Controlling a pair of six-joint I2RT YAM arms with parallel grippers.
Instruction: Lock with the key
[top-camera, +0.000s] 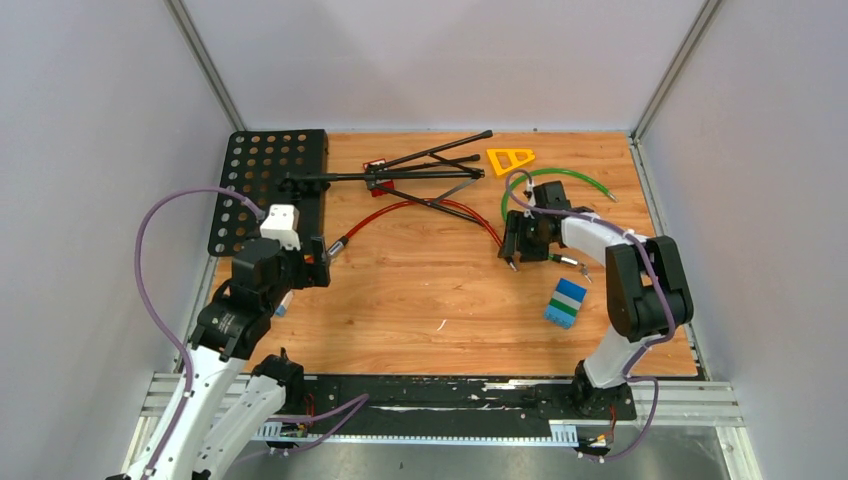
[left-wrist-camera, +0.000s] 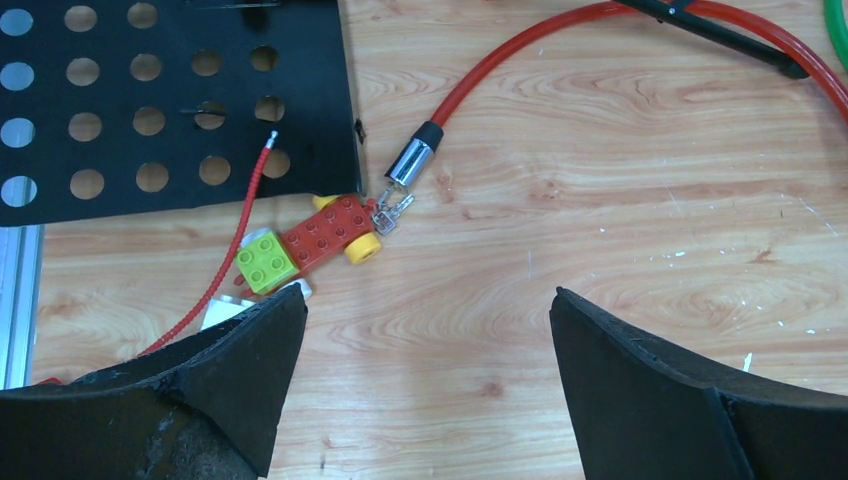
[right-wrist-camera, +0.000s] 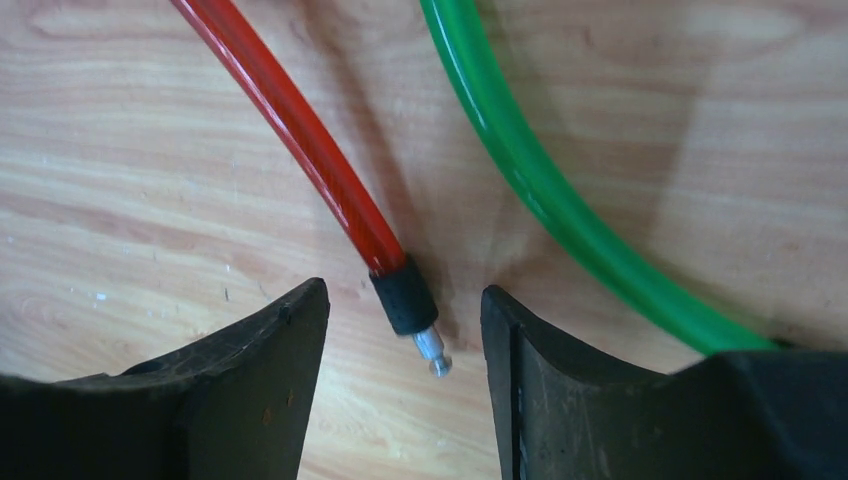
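A red cable lock (top-camera: 405, 203) lies curved on the table. Its metal lock cylinder (left-wrist-camera: 414, 158), with small keys (left-wrist-camera: 390, 211) attached, points to the lower left. The other end carries a black sleeve (right-wrist-camera: 404, 296) and a metal pin (right-wrist-camera: 431, 350). Around that end, from above, stand the parted fingers of my right gripper; neither appears to touch it. My left gripper is open and empty over the table, to the near side of the keys.
A green cable lock (top-camera: 562, 171) curves close beside my right gripper, its own keys (top-camera: 585, 270) nearby. Around the workspace are a black perforated stand (top-camera: 268, 150), a black tripod (top-camera: 430, 172) with its legs spread, a yellow triangle (top-camera: 511, 159) and blue-green bricks (top-camera: 565, 303). The middle of the table is clear.
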